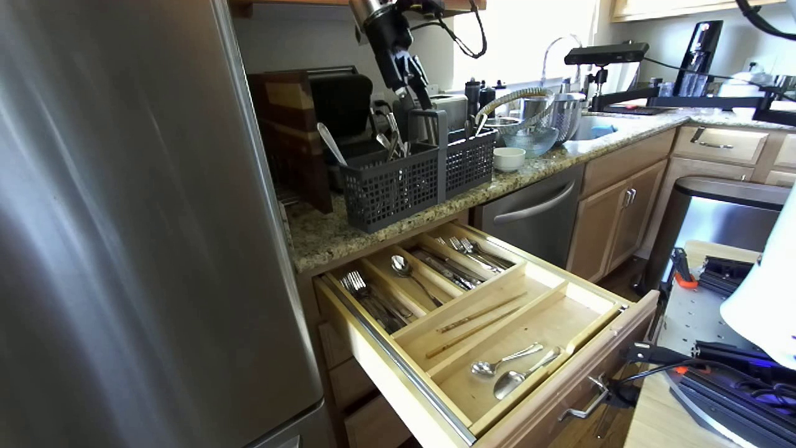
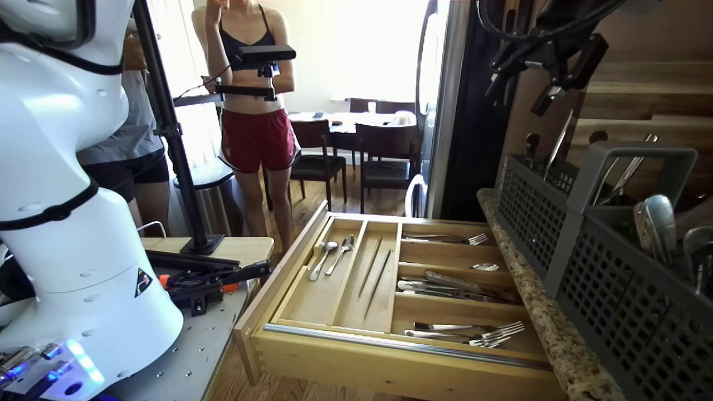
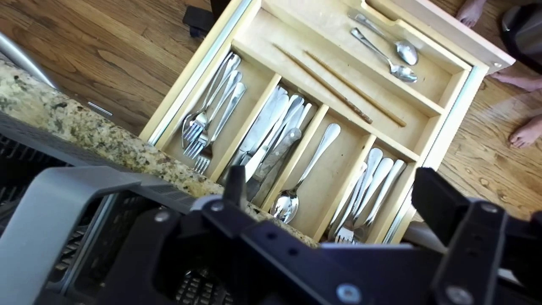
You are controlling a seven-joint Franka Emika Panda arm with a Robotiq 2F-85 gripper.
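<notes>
Above the dark grey cutlery basket (image 1: 392, 186) on the counter, my gripper (image 2: 519, 97) hangs open, with nothing between its fingers. In the wrist view its two black fingers (image 3: 236, 185) stand wide apart, over the counter edge and the drawer's inner side. Handles and heads of metal cutlery (image 2: 662, 224) stick up from the basket. Below, the wooden drawer (image 1: 377, 373) is pulled out. Its compartments hold forks (image 3: 198, 134), knives (image 3: 274, 132), one large spoon (image 3: 286, 203), more forks (image 3: 373, 178), two chopsticks (image 3: 325, 84) and two small spoons (image 3: 405, 53).
A wooden board (image 1: 317, 142) stands behind the basket, near the fridge (image 1: 149, 224). A white bowl (image 1: 509, 158) and a glass bowl (image 1: 531, 139) sit on the counter to the right. The basket's tall handle (image 2: 641, 152) rises near my gripper. Two people stand beyond the drawer.
</notes>
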